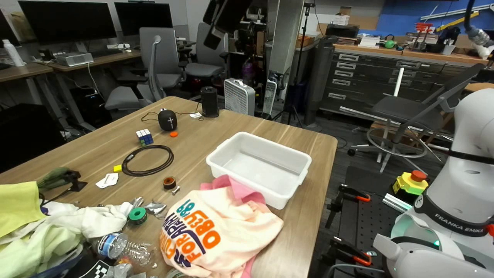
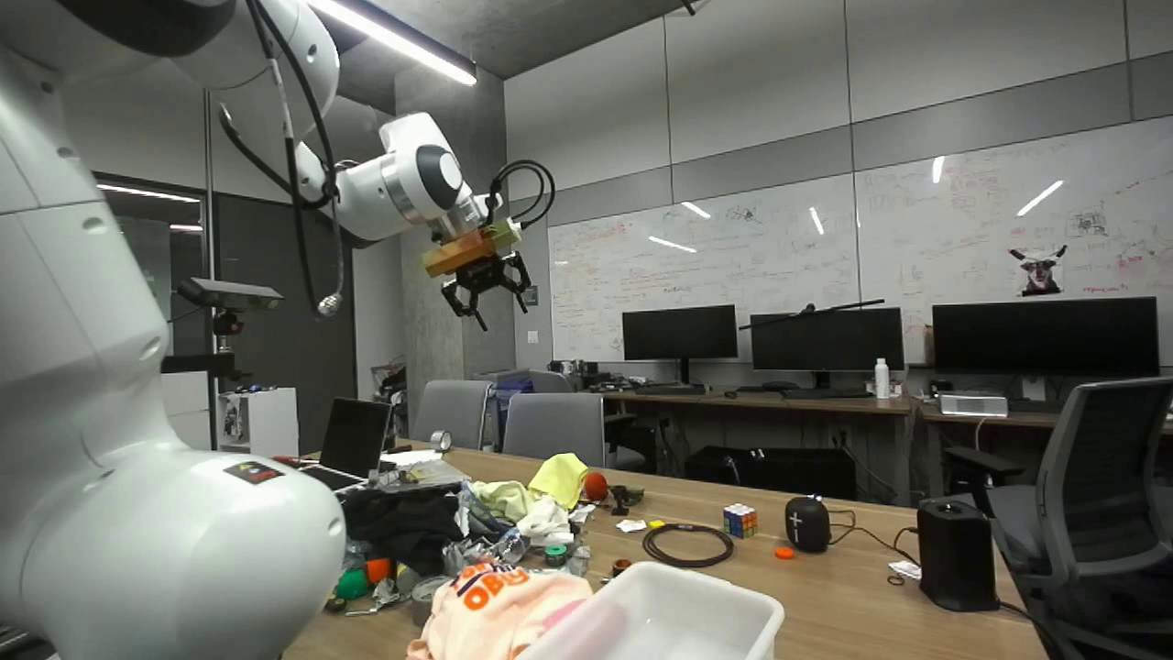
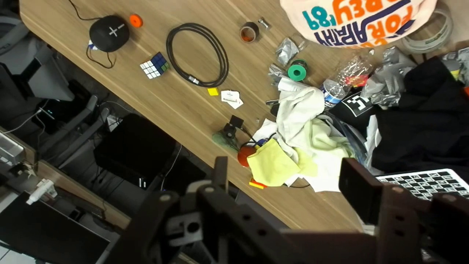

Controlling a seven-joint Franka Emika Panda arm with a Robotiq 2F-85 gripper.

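High above the table my gripper [image 2: 481, 314] stands part open, its black fingers [image 3: 358, 189] apart with nothing between them. A peach cloth with orange, navy and teal lettering [image 1: 241, 222] lies bunched on the table in exterior view 1. It covers most of a pink cloth [image 1: 241, 187], which shows at its far side against the bin. The white bin [image 1: 296, 178] beside them looks empty. In the wrist view, part of the peach cloth [image 3: 303, 13] appears at the upper right, well away from my fingers.
Yellow and white cloths [image 3: 274, 162], a plastic bottle [image 1: 118, 245] and other clutter crowd one part of the table. A coiled black cable [image 1: 148, 160], a puzzle cube [image 1: 144, 137] and a round speaker [image 1: 167, 120] sit further back. Bare wood lies between the cable and the bin.
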